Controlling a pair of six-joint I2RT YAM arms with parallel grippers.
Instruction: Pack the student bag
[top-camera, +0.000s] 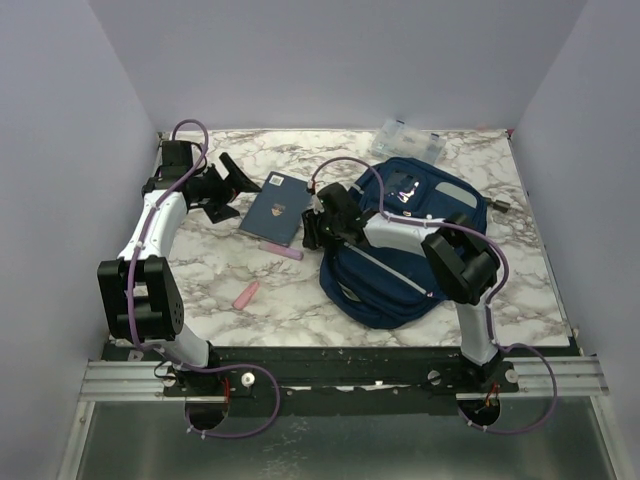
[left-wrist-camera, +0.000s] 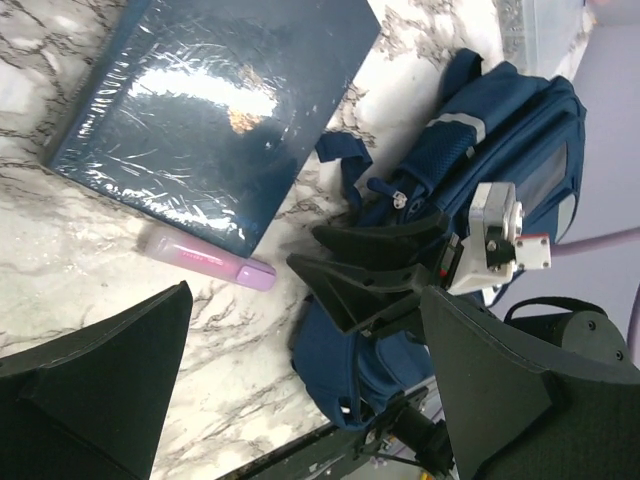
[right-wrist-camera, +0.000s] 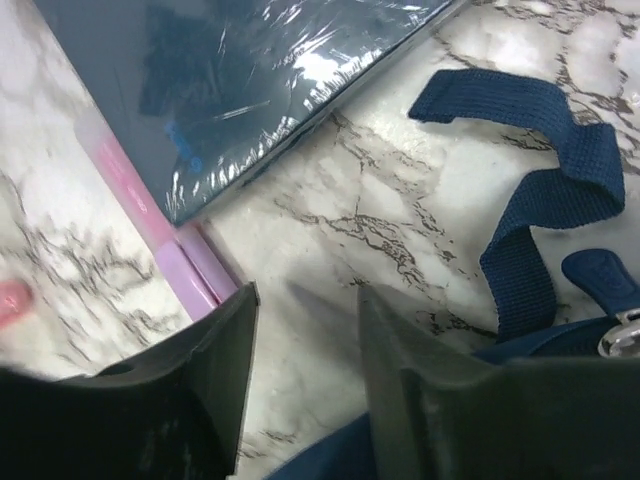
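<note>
A dark blue book (top-camera: 275, 210) in shiny wrap lies flat and slanted on the marble table. My left gripper (top-camera: 235, 190) is open to the left of it, nothing between its fingers. Just past the book's right edge is my right gripper (top-camera: 312, 228), its fingers partly open around bare table. A navy bag (top-camera: 385, 270) lies under the right arm; its strap (right-wrist-camera: 545, 180) curls near the right gripper. Touching the book's lower edge is a pink-purple marker (right-wrist-camera: 165, 220), whose cap end reaches close to the right gripper's left finger (right-wrist-camera: 235, 340).
A small pink item (top-camera: 246, 294) lies lower on the table. Behind the bag sits a clear plastic case (top-camera: 408, 140). Small dark objects, one a block (top-camera: 498, 206), are at the right. The table's front left is mostly clear.
</note>
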